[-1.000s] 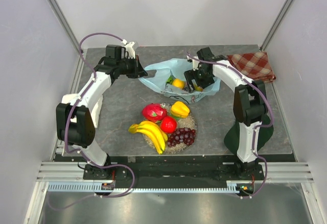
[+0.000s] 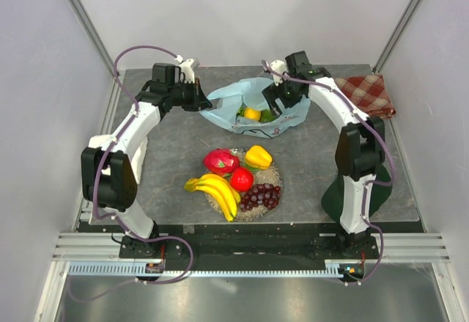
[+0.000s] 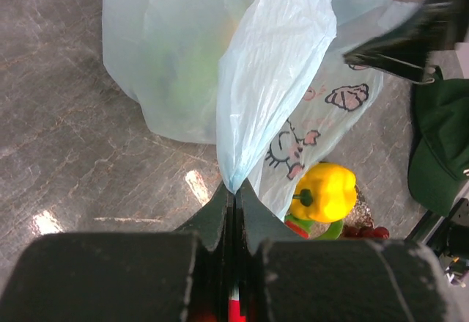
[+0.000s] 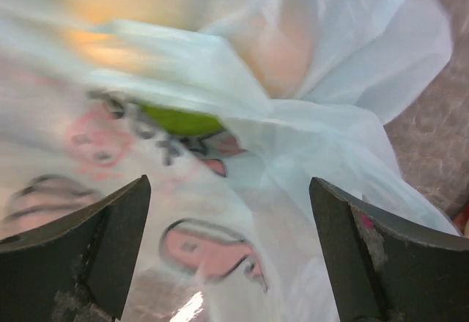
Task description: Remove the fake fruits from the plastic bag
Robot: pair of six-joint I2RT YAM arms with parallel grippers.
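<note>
A pale blue plastic bag [image 2: 223, 116] lies on the grey table with its mouth spread open. My left gripper [image 2: 209, 106] is shut on the gathered left edge of the bag, seen close up as a twisted fold of plastic [image 3: 253, 102] in the left wrist view. Inside the bag are an orange fruit [image 2: 252, 114] and a green one [image 2: 267, 116]. Over the bag's right part hangs my right gripper [image 2: 277, 104], its fingers apart. Between its fingers the right wrist view shows only bag film in the background, with a green patch [image 4: 179, 119] beyond.
A woven plate [image 2: 275, 178] in front of the bag holds a yellow pepper [image 2: 258, 157], bananas [image 2: 218, 190], grapes [image 2: 261, 196], a dragon fruit [image 2: 221, 162] and a red fruit [image 2: 242, 180]. A checked cloth [image 2: 366, 94] and dark green cap [image 2: 355, 194] lie right.
My right gripper has moved towards the rear. The bag's right side shifted with it. The left arm stayed in place, still holding the bag.
</note>
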